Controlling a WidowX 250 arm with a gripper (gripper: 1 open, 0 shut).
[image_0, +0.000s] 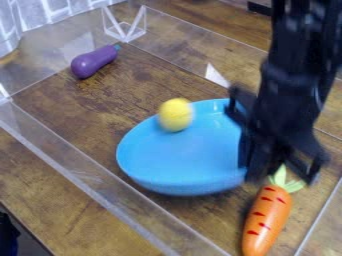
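Observation:
A blue plate (160, 160) is tipped up off the wooden table at my gripper, with a yellow lemon (175, 114) at its far side. My dark gripper (274, 155), motion-blurred, hangs over the plate's right part, hiding some of it; whether it is open or shut cannot be made out. An orange toy carrot (265, 220) with green leaves lies at the lower right, just under and in front of the gripper.
A purple eggplant (94, 60) lies at the back left. Clear plastic walls run along the left and back of the area. Bare wood (67, 110) lies left of the plate.

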